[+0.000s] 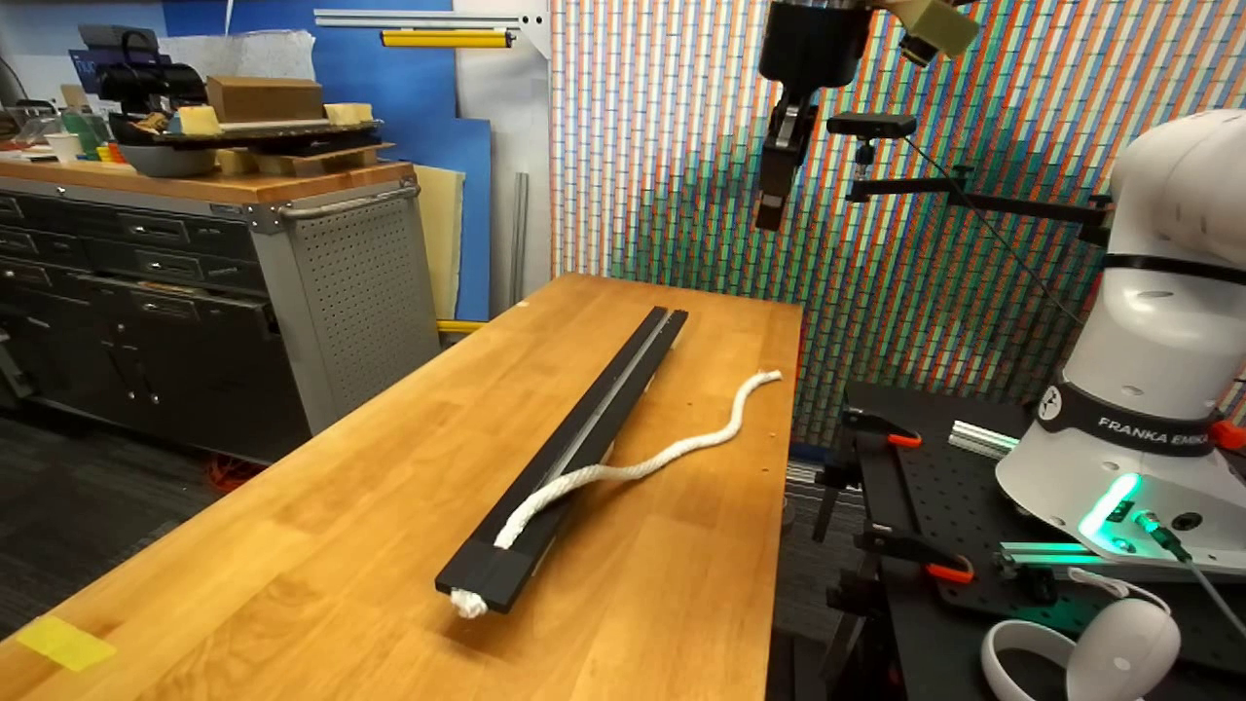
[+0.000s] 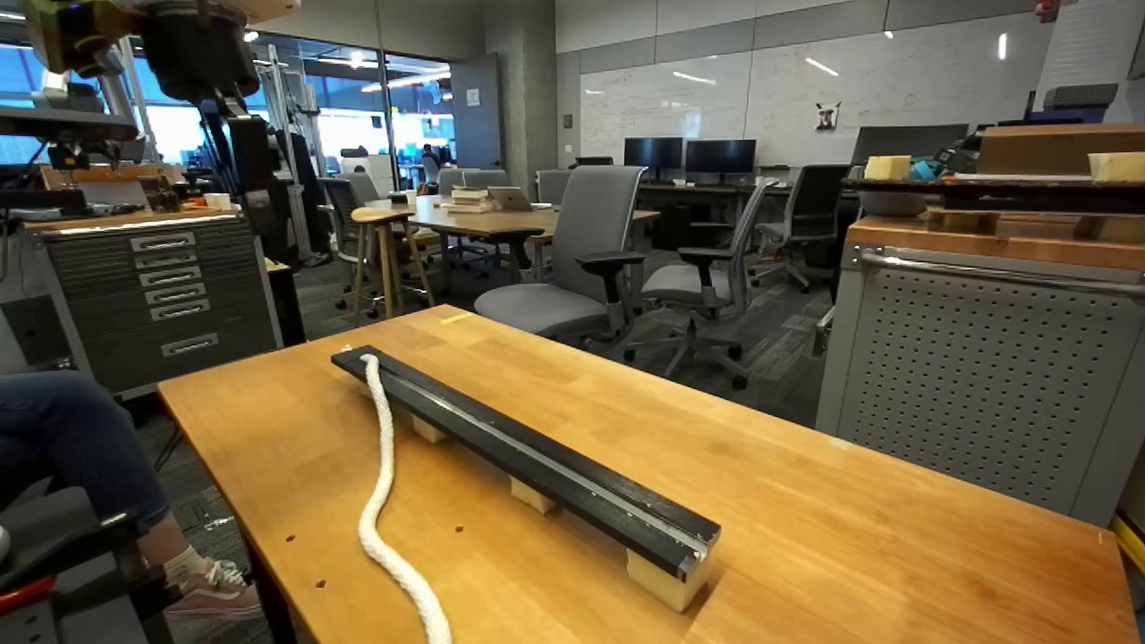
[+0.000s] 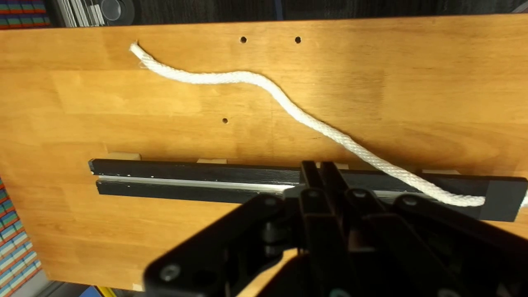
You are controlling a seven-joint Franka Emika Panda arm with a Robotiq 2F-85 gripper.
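A white rope (image 1: 683, 448) has one end held under the dark cover at the near end of a long black grooved rail (image 1: 607, 403). From there it leaves the groove and curves across the tabletop, its loose end lying near the table's edge. In the wrist view the rope (image 3: 317, 123) runs diagonally away from the rail (image 3: 198, 180), most of whose groove is empty. High above the table hangs my gripper (image 1: 771, 216), well clear of both. Its two fingertips stand together in the wrist view, with nothing showing between them; the gripper is shut.
The rail rests on small wooden blocks (image 2: 665, 580) that raise it off the table (image 2: 859, 526). A camera on a bracket (image 1: 870, 124) stands beside the gripper. Around the rail the wooden top is mostly bare, apart from yellow tape (image 1: 66, 643).
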